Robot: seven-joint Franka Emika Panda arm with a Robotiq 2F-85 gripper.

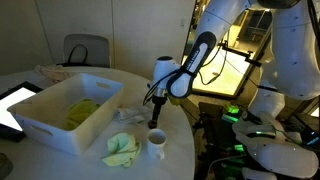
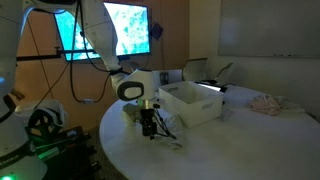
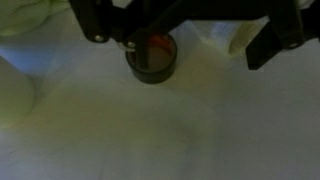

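Observation:
My gripper (image 1: 153, 108) hangs low over the white table, pointing down, near the small dark cup-like object (image 1: 153, 124). In the wrist view that round dark object (image 3: 153, 60), reddish inside, lies by the left finger (image 3: 125, 25). The right finger (image 3: 285, 38) stands well apart from it, so the gripper is open. A wide stretch of table shows between the fingers, along with part of a pale cloth. Whether the left finger touches the dark object is hard to tell.
A white mug (image 1: 156, 145) stands close by, with a pale green cloth (image 1: 122, 150) to its left. Behind are a whitish cloth (image 1: 130, 117) and a white bin (image 1: 52, 131) holding a yellow-green cloth (image 1: 82, 110). In the second exterior view, a pinkish cloth lies on the table's right side.

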